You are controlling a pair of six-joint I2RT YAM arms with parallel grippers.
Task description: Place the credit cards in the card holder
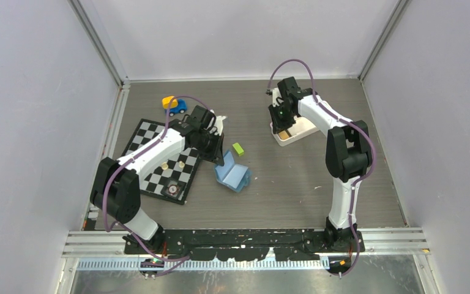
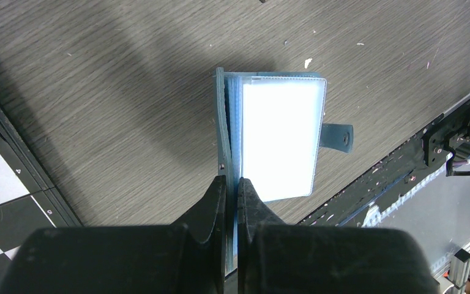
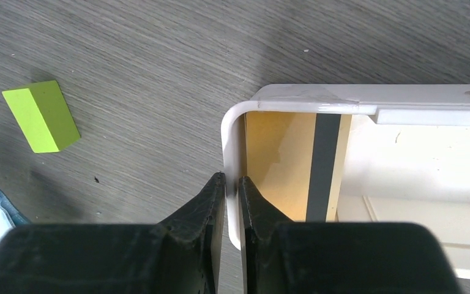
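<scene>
The blue card holder stands open on the table, with clear sleeves facing up in the left wrist view. My left gripper is shut on its upright cover flap. A gold card with a black stripe lies at the near end of the white tray. My right gripper straddles that tray's end wall, one finger outside and one inside, shut with the wall between them. Whether the card's edge is also pinched I cannot tell; the inner finger hides part of it.
A green block sits between holder and tray. The chessboard lies under the left arm, with a yellow and blue toy behind it. Bare table spreads to the right of the holder.
</scene>
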